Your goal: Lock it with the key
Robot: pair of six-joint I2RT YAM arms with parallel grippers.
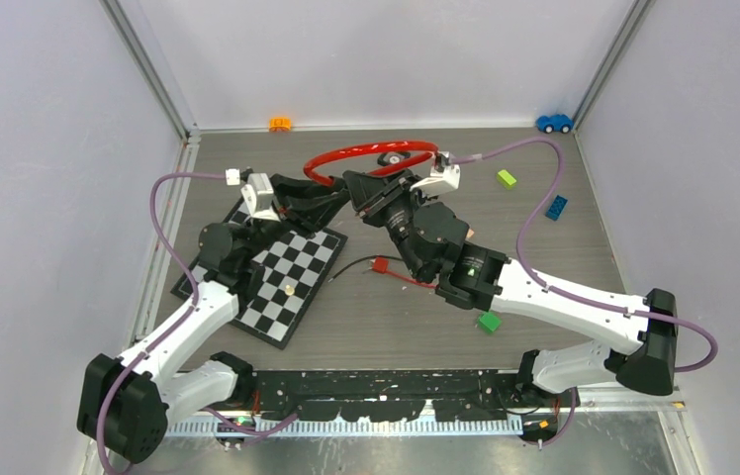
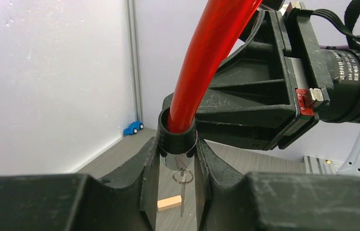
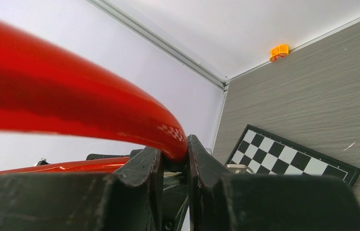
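A red cable lock forms a loop above both grippers in the top view. In the left wrist view, my left gripper is shut on the lock's black collar. Below that collar is a clear or silvery part, where a thin key with a wire ring hangs down between the fingers. My right gripper has its fingers on either side of the red cable end and a dark collar. Whether they press on it is not clear. Close together, the grippers hide the lock's joint from above.
On the table lie a checkered board at left, a red and black cable with a red plug, a green block, a yellow-green block and a blue brick. Toy cars stand by the back wall. The back middle floor is mostly free.
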